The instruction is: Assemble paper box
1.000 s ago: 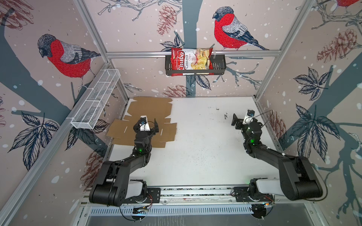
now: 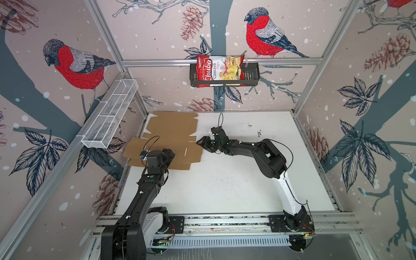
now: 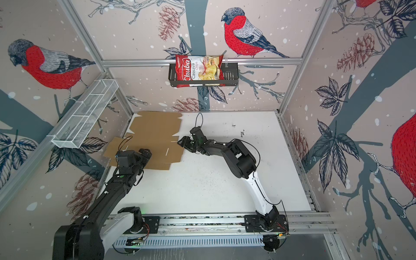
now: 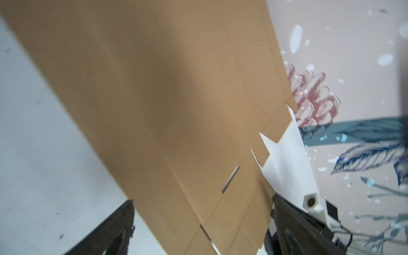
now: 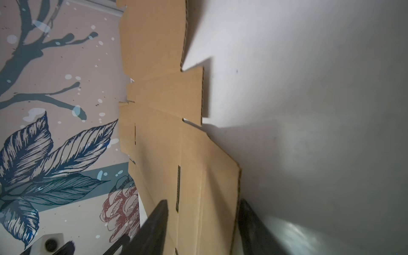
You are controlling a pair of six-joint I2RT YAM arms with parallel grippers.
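Note:
A flat brown cardboard blank (image 2: 173,125) with slots, creases and side flaps lies on the left of the table. Over its lower left part is my left gripper, open, with bare cardboard visible between and beyond its fingers. My right gripper (image 2: 202,143) has reached the blank's right edge. In the right wrist view its fingers (image 5: 155,225) stand either side of a side flap (image 5: 218,182), which tilts up from the table. These fingers are apart; whether they touch the flap cannot be told.
The white table (image 2: 242,186) is clear in the middle and right. A white wire basket (image 2: 110,112) hangs on the left wall. On the back rail a dark tray (image 2: 251,82) holds a chips bag (image 2: 221,69).
My right arm has swung left across the table to the blank's right edge. The left gripper has turned and shifted slightly, staying above the blank.

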